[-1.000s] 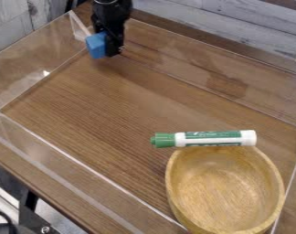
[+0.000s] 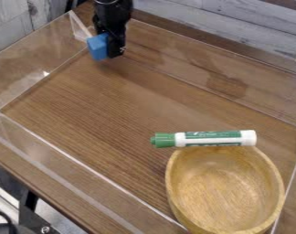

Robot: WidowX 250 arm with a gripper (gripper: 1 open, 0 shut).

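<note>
The black gripper (image 2: 109, 40) is at the back left of the table, reaching in from the top. It is shut on a small blue block (image 2: 98, 49), held near the left side of the wooden table (image 2: 126, 128). Whether the block touches the table is unclear.
A green and white marker (image 2: 212, 138) lies just behind a round, light wooden bowl at the front right. Clear raised edging runs along the table's sides. The middle of the table is bare.
The gripper and blue block have shifted very slightly. The marker and bowl have not moved.
</note>
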